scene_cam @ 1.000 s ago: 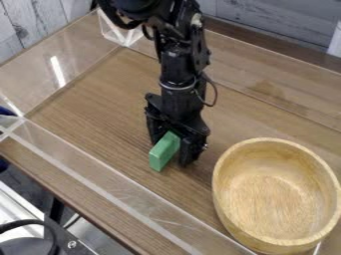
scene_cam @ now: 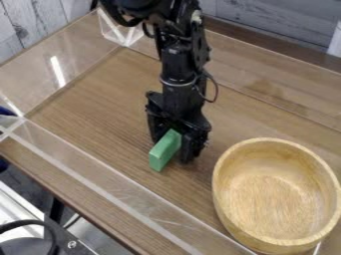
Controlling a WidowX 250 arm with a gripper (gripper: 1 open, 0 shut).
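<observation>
A small green block sits low over the wooden table in the middle of the camera view. The black gripper is down around it, its fingers on either side or just behind; whether they press on the block cannot be told, as the dark parts blend together. The arm reaches down from the top of the view.
A large pale wooden bowl stands at the lower right, close to the gripper. The table is bare on the left, with a clear plastic container behind. Its near left edge has clear strips and cables beyond it.
The gripper has shifted very slightly, with the green block at nearly the same spot.
</observation>
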